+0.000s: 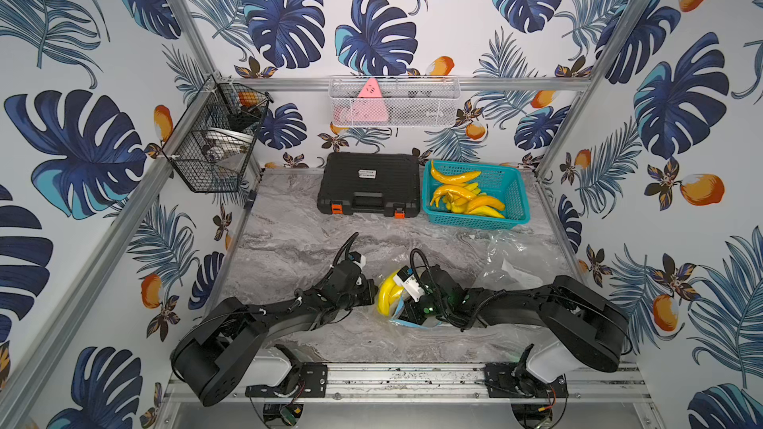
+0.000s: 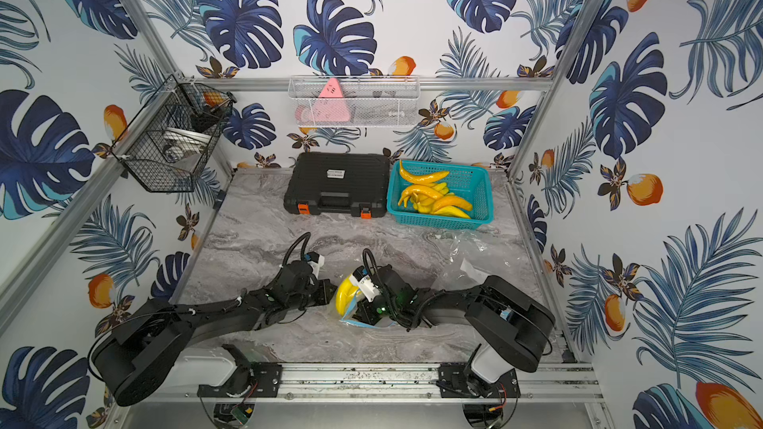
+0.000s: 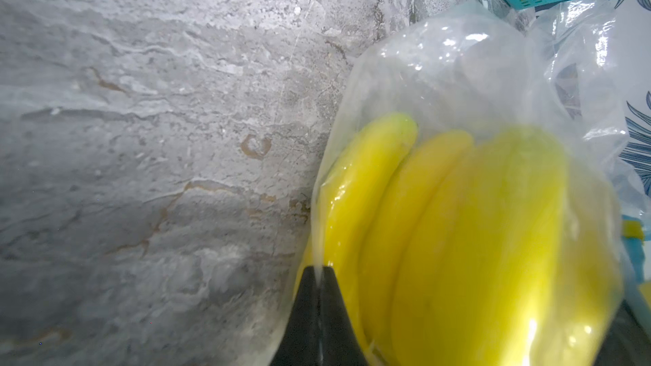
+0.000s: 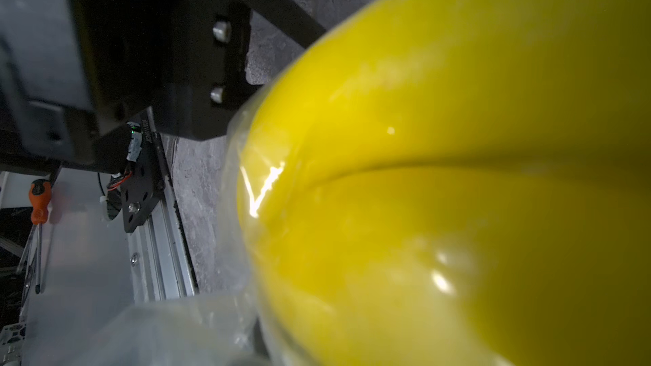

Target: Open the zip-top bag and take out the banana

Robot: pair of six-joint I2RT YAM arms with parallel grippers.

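A clear zip bag with several yellow bananas (image 1: 387, 295) lies on the table between the arms; in the left wrist view the bananas (image 3: 420, 244) show through the plastic. My left gripper is shut at the bag's left side, against the plastic; whether any film is between its fingers is unclear. My right gripper (image 1: 411, 308) is over the bag's right part, by its blue strip. Bananas (image 4: 440, 217) fill much of the right wrist view, hiding that gripper's fingertips, so its state is unclear.
A teal basket (image 1: 516, 202) of bananas and a black case (image 1: 369, 174) stand at the back. Loose clear plastic (image 1: 516, 258) lies at the right. The left-middle of the table is clear.
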